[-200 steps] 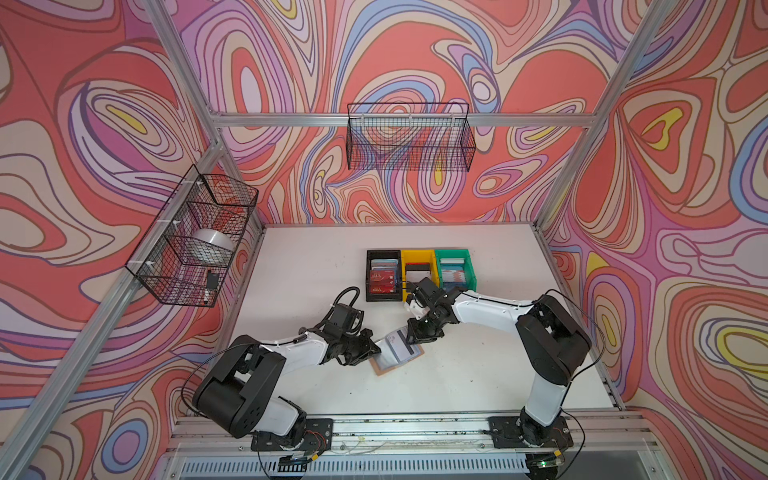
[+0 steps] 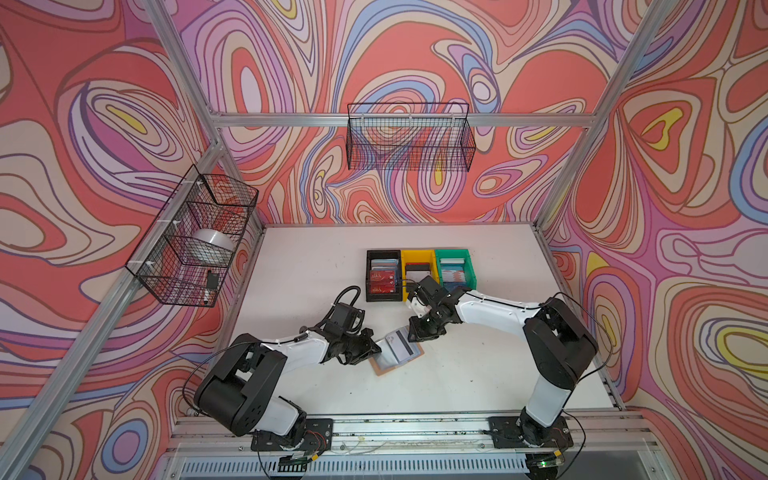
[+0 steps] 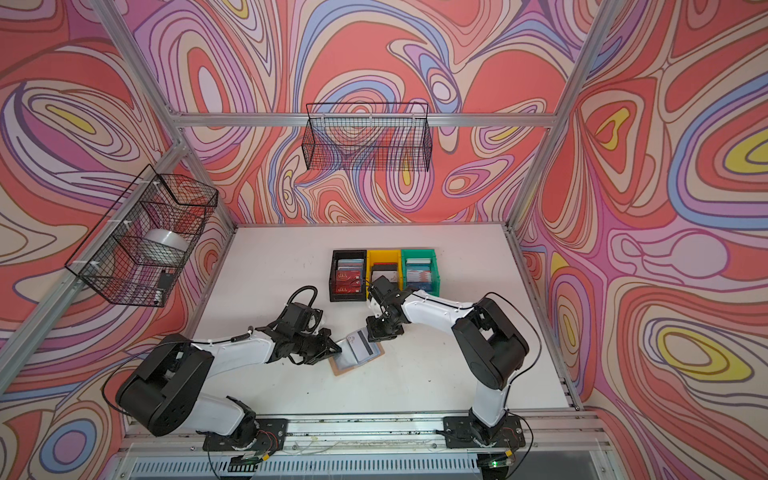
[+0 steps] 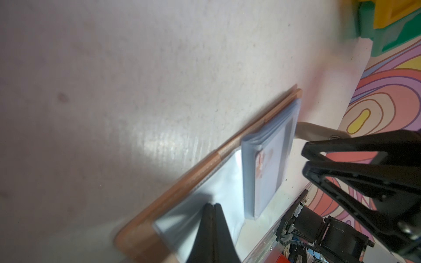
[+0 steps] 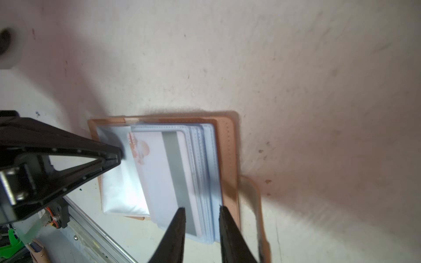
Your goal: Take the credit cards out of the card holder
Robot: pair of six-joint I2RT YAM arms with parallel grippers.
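The tan card holder (image 4: 173, 189) lies open on the table, with clear sleeves holding a pale card (image 5: 159, 176) with a grey stripe. My left gripper is shut over the white inner flap (image 4: 235, 192) at the holder's left part; no clear object shows between its fingers. My right gripper is part open, its fingertips over the stack of sleeves near the card's striped end, with nothing visible held.
Black (image 2: 369, 276), yellow (image 2: 418, 254) and green (image 2: 471, 272) bins with card-like items stand behind the holder. Wire baskets hang on the frame at the left and back. The table around is clear.
My right gripper has shifted slightly since about a second ago, a little up and to the right. The left gripper and the holder look unchanged.
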